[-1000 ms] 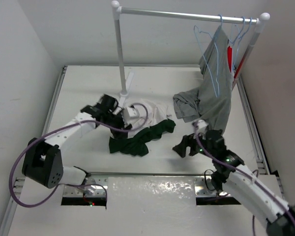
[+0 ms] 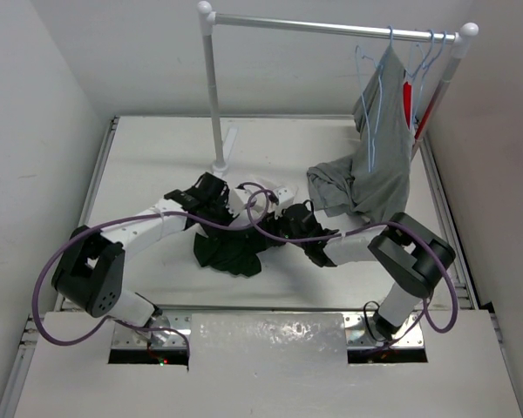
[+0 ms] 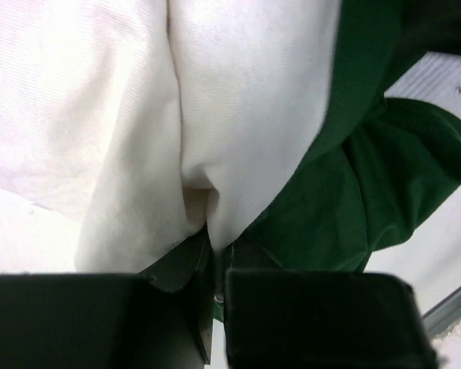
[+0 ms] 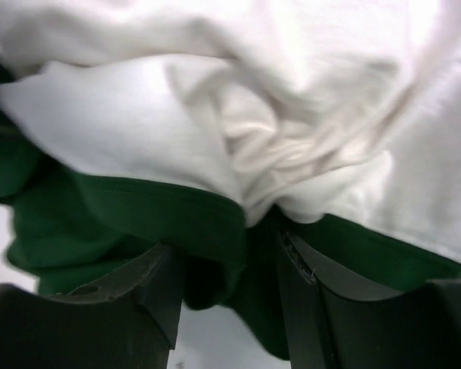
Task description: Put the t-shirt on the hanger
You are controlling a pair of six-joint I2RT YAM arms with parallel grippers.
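The t shirt, white with dark green (image 2: 227,257), lies bunched on the white board under both arms. My left gripper is shut on its folded cloth, with white fabric running into the fingertips in the left wrist view. My right gripper is down on the shirt, part open, with green and white folds between its fingers; whether it grips them is unclear, and the view is blurred. In the top view both grippers are close together, largely hiding the shirt.
A metal rail (image 2: 331,27) stands over the board, with blue hangers (image 2: 373,131) at the right. A grey garment (image 2: 375,183) hangs there and pools on the board. The board's back left is clear.
My right arm has swung up and left from the front right onto the shirt, beside my left gripper. My left gripper has shifted slightly. One hanger on the rail has moved slightly.
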